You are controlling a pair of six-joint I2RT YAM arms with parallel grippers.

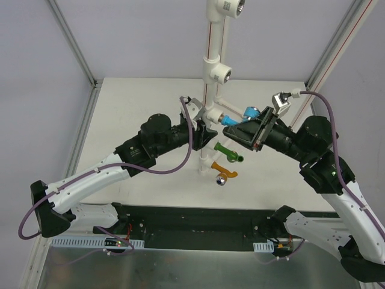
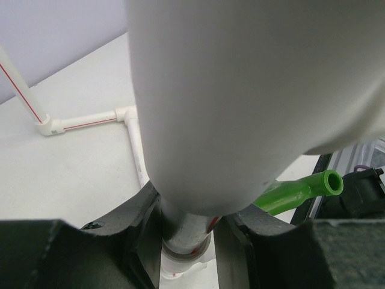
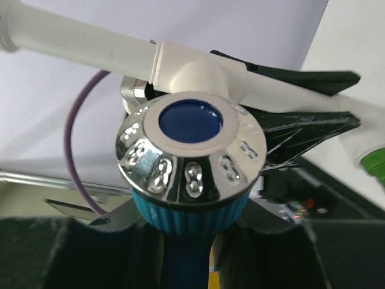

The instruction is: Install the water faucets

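A blue faucet [image 1: 230, 121] meets the open side of a white tee [image 1: 212, 114] on the upright pipe; how deep it sits cannot be told. My right gripper [image 1: 236, 133] is shut on its body. In the right wrist view, its chrome handle [image 3: 201, 171] with a dark blue cap rises over the fingers. My left gripper is part open around the white pipe [image 2: 183, 232] just below that tee, its fingers still moving. Lower on the pipe, a green faucet [image 1: 227, 152] and an orange faucet [image 1: 224, 170] stick out from their fittings.
Farther up the pipe, two white tees [image 1: 222, 73] have empty metal-lined openings. Thinner white pipework runs behind. The white table [image 1: 144, 99] is otherwise bare. Both arms crowd closely around the pipe.
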